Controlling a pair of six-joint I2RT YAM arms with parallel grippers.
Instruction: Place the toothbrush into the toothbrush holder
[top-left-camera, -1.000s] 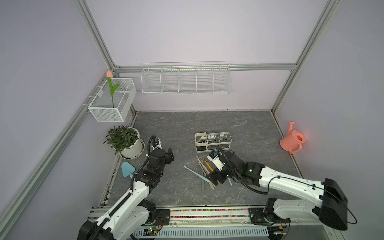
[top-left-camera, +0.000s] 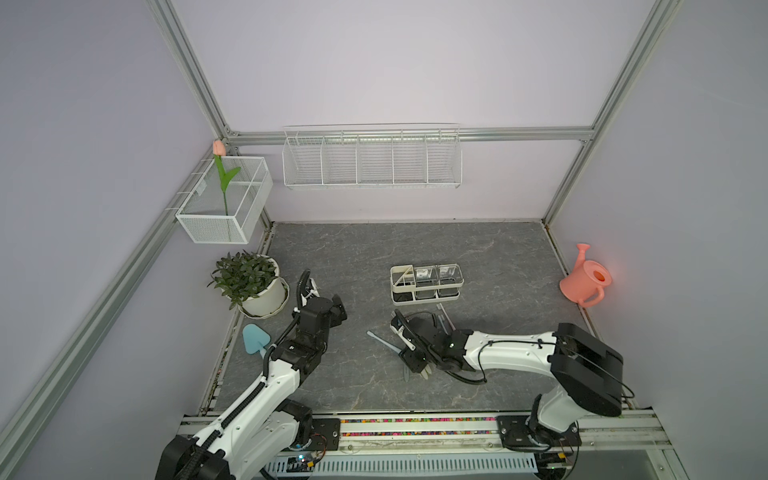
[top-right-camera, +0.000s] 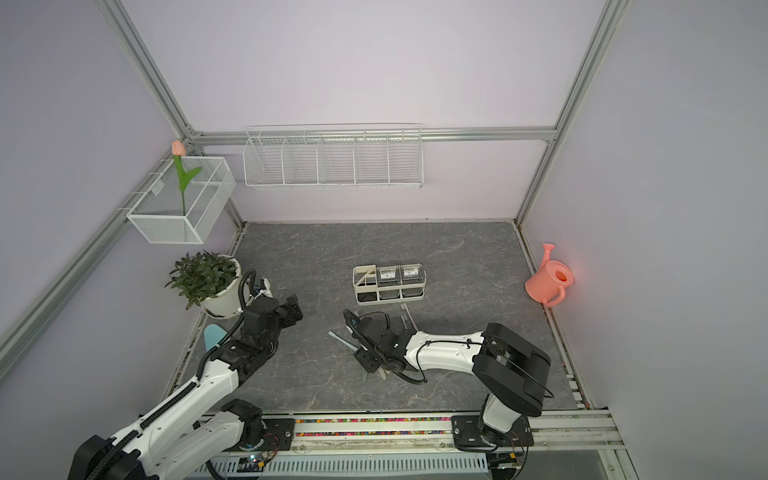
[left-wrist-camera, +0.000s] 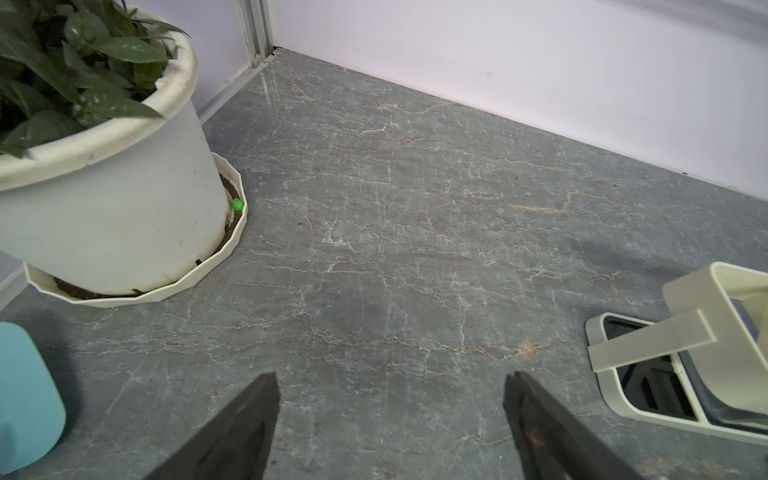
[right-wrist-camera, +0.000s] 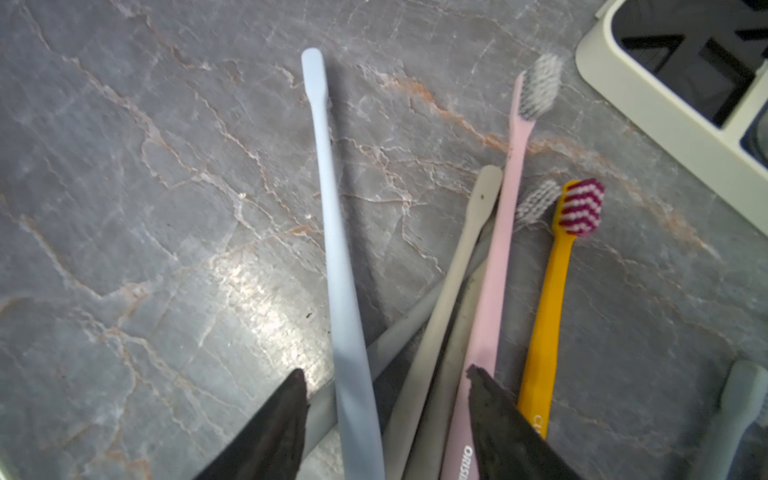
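Several toothbrushes lie in a loose pile on the table. In the right wrist view I see a light blue one (right-wrist-camera: 340, 280), a pink one (right-wrist-camera: 494, 280) with white bristles, a yellow one (right-wrist-camera: 548, 336) with a purple-striped head, and grey ones partly covered. My right gripper is part open over the pile, the blue, grey and pink handles showing between its fingers; none is visibly clamped. Behind the pile stands the cream toothbrush holder (top-left-camera: 426, 286), an open rack with compartments. My left gripper is open over bare table, left of the holder, with nothing between its fingers.
At the left stand a potted plant (top-left-camera: 264, 297) and a light blue shovel-shaped thing (top-left-camera: 256, 339). A pink watering can (top-left-camera: 586, 277) is by the right wall. A white wire basket hangs on the back wall and another on the left wall. The table behind the holder is clear.
My right arm has swung left and its gripper now covers much of the toothbrush pile in the top left view. My left arm has stayed almost still.
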